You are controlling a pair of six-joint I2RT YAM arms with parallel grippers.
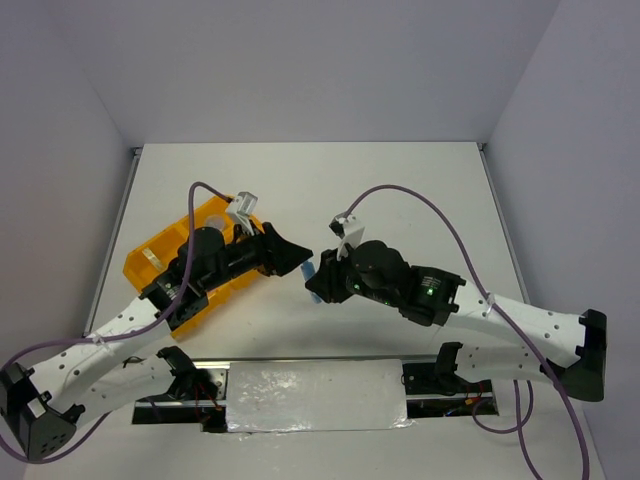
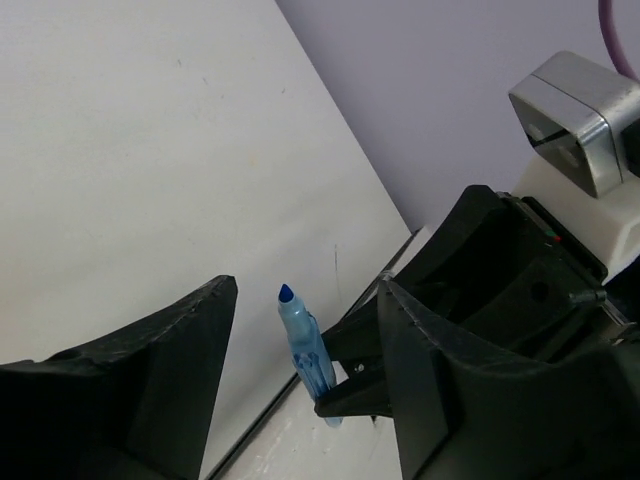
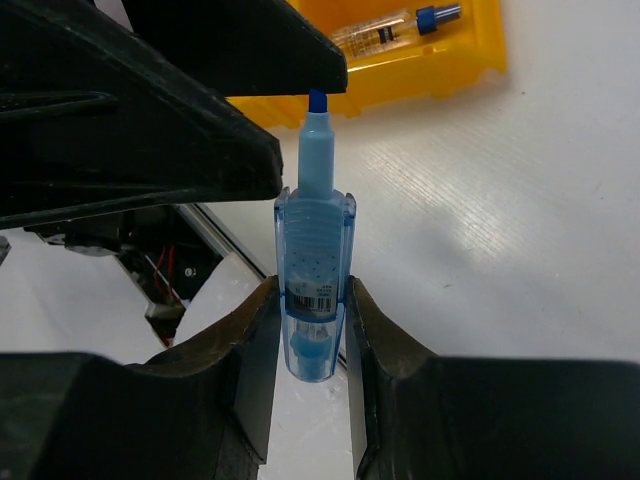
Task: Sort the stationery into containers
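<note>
A light-blue marker (image 3: 312, 250) with a dark blue tip is held by my right gripper, which is shut on its body. Its tip points toward my left gripper (image 1: 302, 257), seen from above as well (image 1: 309, 270). The left fingers stand apart; in the left wrist view the marker (image 2: 305, 345) shows in the gap between them, and I cannot tell whether they touch it. The orange bin (image 1: 139, 268) lies at the left of the table, partly covered by the left arm.
Inside the bin is a clear bottle with a blue cap (image 3: 385, 33), beside a round clear item (image 1: 215, 222). The table's back and right areas (image 1: 400, 180) are bare. Both arms crowd the middle, their grippers close together.
</note>
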